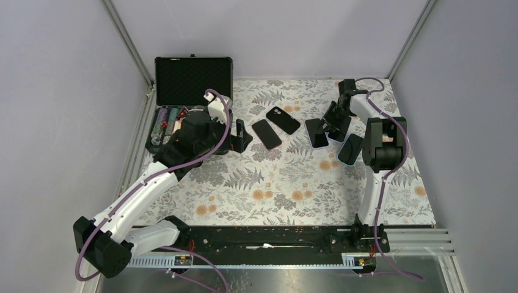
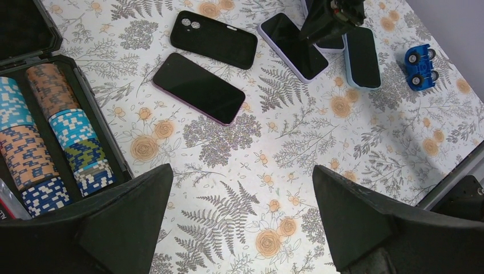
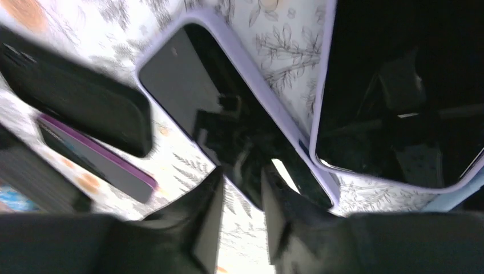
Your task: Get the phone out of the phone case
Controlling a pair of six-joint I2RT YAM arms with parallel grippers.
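A phone in a lavender case [image 3: 240, 114] lies face up. My right gripper [image 1: 328, 125] hovers over this phone; its fingers [image 3: 279, 211] are partly apart with nothing seen between them. Beside it lies another dark-screened phone with a lavender edge [image 3: 394, 103], partly covered by the right arm in the top view. A third phone in a light blue case [image 2: 363, 57] is near these two. On the left are a black phone case [image 2: 214, 39], with camera holes, and a dark phone with a pinkish-purple edge [image 2: 200, 88]. Away from the phones, my left gripper stands wide open and empty.
An open black box [image 2: 94, 114] with several rolls of poker chips stands at the left, its lid [image 1: 194, 82] raised. A blue toy car [image 2: 420, 67] sits at the right. The middle and front of the flowered table [image 1: 269, 189] are clear.
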